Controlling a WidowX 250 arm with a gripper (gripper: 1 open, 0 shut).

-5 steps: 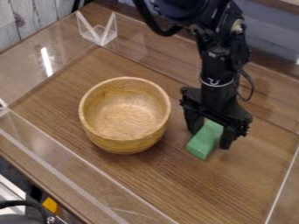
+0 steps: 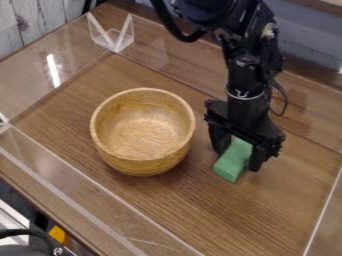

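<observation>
My black gripper (image 2: 245,140) hangs down over a green block (image 2: 233,160) lying on the wooden table, its fingers around the block's upper part; whether they touch it or grip it is hard to tell. A tan wooden bowl (image 2: 140,130) sits to the left of the block, apart from it.
A clear angular object (image 2: 110,32) stands at the back left. The table (image 2: 281,205) is bare in front and to the right. A black cable lies at the bottom left edge, beyond the table.
Very little differs; the gripper's fingers have shifted slightly about the green block, which stays in nearly the same place.
</observation>
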